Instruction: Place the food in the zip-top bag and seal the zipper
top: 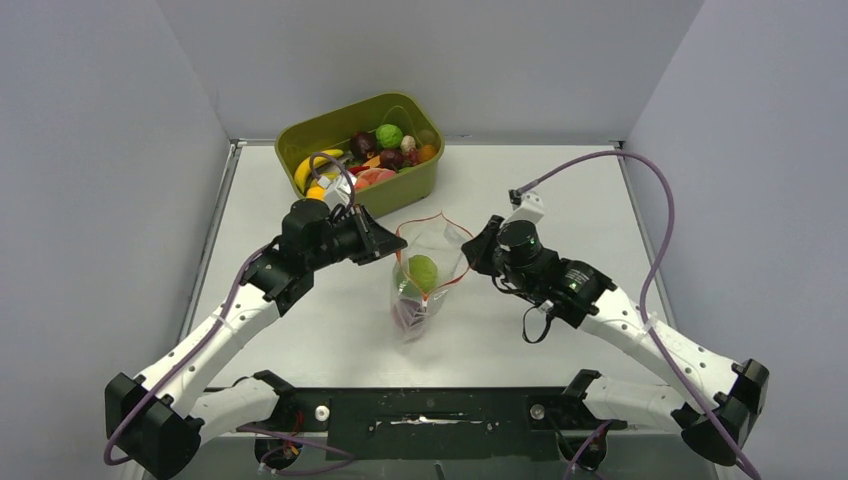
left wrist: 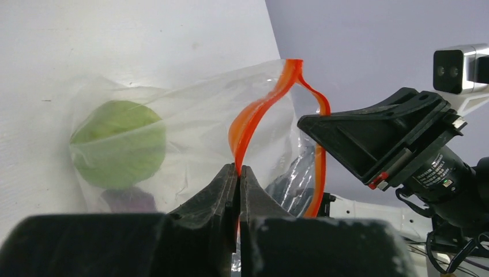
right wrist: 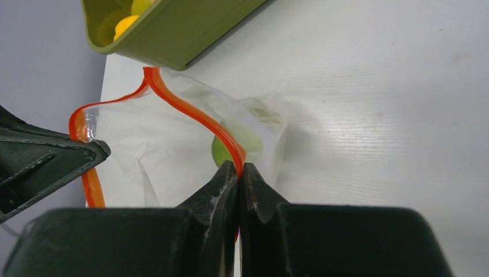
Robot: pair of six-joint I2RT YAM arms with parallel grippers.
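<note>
The clear zip bag (top: 435, 240) with a red zipper stands open at the table's middle, holding a green round food (top: 422, 271) and a purple one (left wrist: 130, 201) below it. My left gripper (top: 396, 243) is shut on one side of the bag's rim, the red strip (left wrist: 259, 109) running into its fingertips. My right gripper is shut on the opposite side of the rim, the zipper between its fingers. The two grippers face each other across the bag's mouth.
A green tub (top: 420, 180) of mixed fruit and vegetables stands at the back left, close behind the bag. The white table (top: 555, 190) is clear at the back right and front left. Walls border both sides.
</note>
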